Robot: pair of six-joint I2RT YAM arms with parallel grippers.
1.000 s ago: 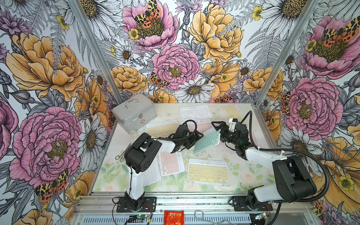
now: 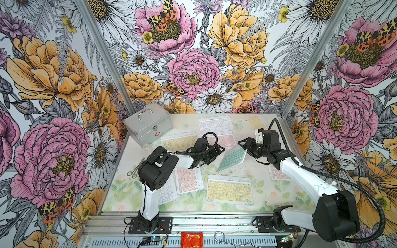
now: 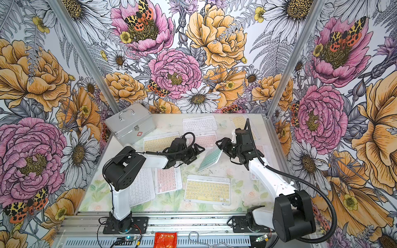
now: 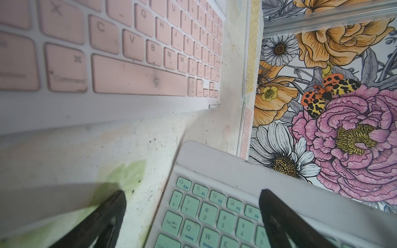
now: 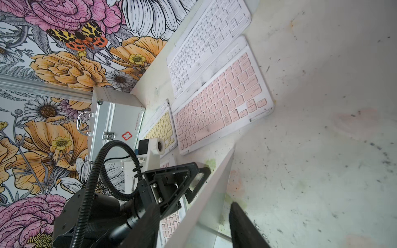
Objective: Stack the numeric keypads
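Observation:
The green-keyed keyboard (image 2: 232,160) is held tilted above the middle of the table. My right gripper (image 2: 242,143) is shut on its upper right edge; in the right wrist view the board's pale side (image 5: 206,198) rises edge-on between the fingers. My left gripper (image 3: 199,151) is open at the board's left. In the left wrist view, the green keys (image 4: 206,215) show beyond its spread fingers, with nothing visibly gripped. A yellow keyboard (image 2: 229,190) lies flat at the front middle. Left of it are a pink keyboard (image 2: 188,179) and a white one (image 3: 140,188).
At the back lie a white keyboard (image 2: 215,123), a pink one (image 5: 223,103) and yellow ones (image 2: 177,141) (image 2: 257,122). Another pink keyboard (image 2: 278,171) is partly hidden by my right arm. A metal case (image 2: 148,124) fills the back left corner; scissors (image 2: 133,171) lie at left.
My right arm has shifted and turned, and the green keyboard now leans more steeply, its keys seen more obliquely, slightly farther right. My left arm looks unmoved.

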